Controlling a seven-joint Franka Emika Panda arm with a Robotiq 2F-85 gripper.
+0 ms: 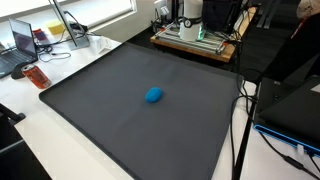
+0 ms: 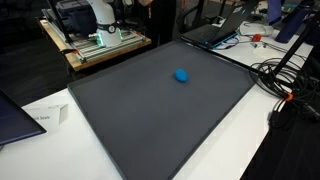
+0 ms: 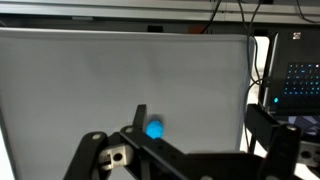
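Observation:
A small, rounded blue object [image 1: 153,95] lies alone on the dark grey board [image 1: 110,110]. The second exterior view shows the same blue object [image 2: 181,75] toward the far part of the board. From above, in the wrist view, the blue object [image 3: 154,129] appears just beside my left finger, which partly overlaps it in the picture. My gripper is open, its dark fingers wide apart with the blue object and bare board seen between them. It seems to hover well above the surface. Neither exterior view clearly shows the gripper.
An orange-red can [image 1: 37,76] and a laptop [image 1: 25,40] stand off the board's left side. Black cables [image 3: 253,65] run along one board edge near a dark device [image 3: 297,70]. Around the blue object the board is clear.

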